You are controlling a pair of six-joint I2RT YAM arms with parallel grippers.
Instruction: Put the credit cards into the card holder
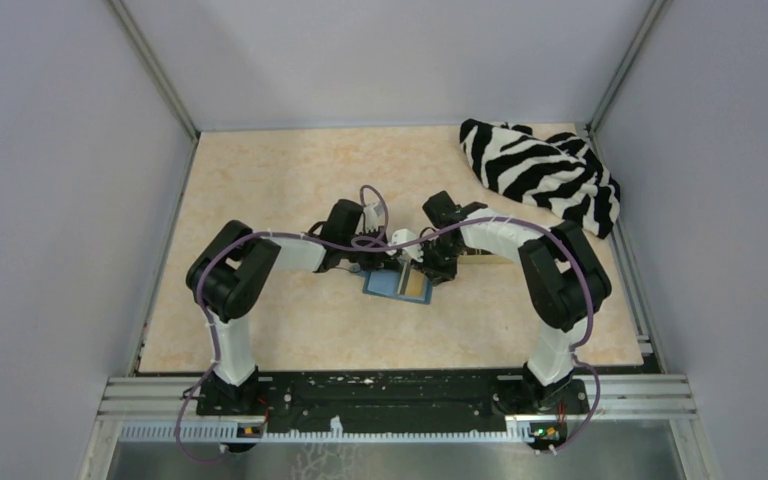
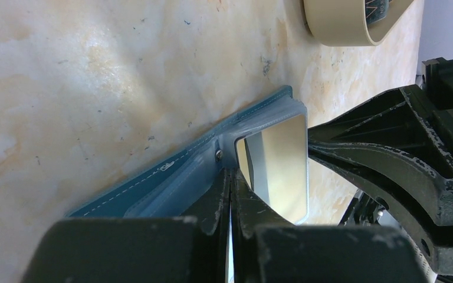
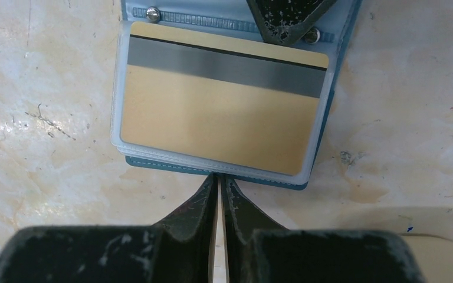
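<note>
The blue card holder [image 1: 381, 282] lies open on the table under both arms. In the right wrist view, a gold card [image 3: 218, 112] with a grey stripe lies in its clear pocket. My right gripper is shut, its tips at the holder's outer edge beside that card's long side; nothing shows between them. My left gripper is shut too, with its tips down by the holder's snap [image 2: 218, 154] at the pocket's inner edge. From the left wrist view, the pocket's outer edge meets the right fingers [image 2: 354, 141]. Whether either one pinches the pocket is hidden.
A tan box [image 2: 342, 23] with something dark inside stands behind the holder, partly under the right arm. A zebra-striped cloth [image 1: 540, 170] lies at the back right. The table's left side and front are bare.
</note>
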